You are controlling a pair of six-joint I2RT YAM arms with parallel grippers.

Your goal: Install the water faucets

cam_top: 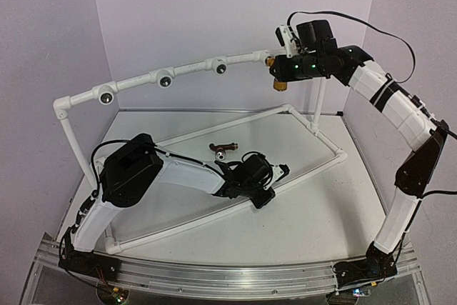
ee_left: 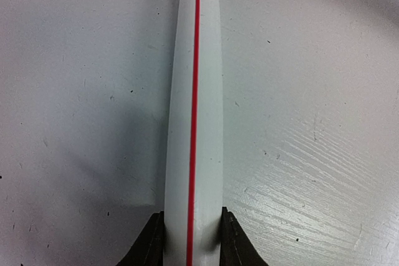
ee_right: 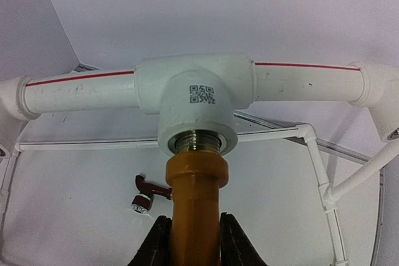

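Observation:
An orange faucet (ee_right: 196,197) sits between the fingers of my right gripper, which is shut on it. Its threaded end (ee_right: 198,141) enters the opening of a white tee fitting (ee_right: 196,113); some thread still shows, and how deep it sits I cannot tell. In the top view the faucet's orange outlet (cam_top: 280,86) hangs below the right gripper (cam_top: 275,69), at the rail's right end. My left gripper is shut on a white pipe (ee_left: 209,123) with a red stripe, the frame's front bar. A brown faucet (cam_top: 226,146) lies on the table inside the frame.
Along the raised rail (cam_top: 189,69), several other tee fittings with open dark mouths, such as the leftmost fitting (cam_top: 106,95), carry no faucet. The left arm (cam_top: 189,173) lies low across the frame. The right front of the table (cam_top: 321,212) is clear.

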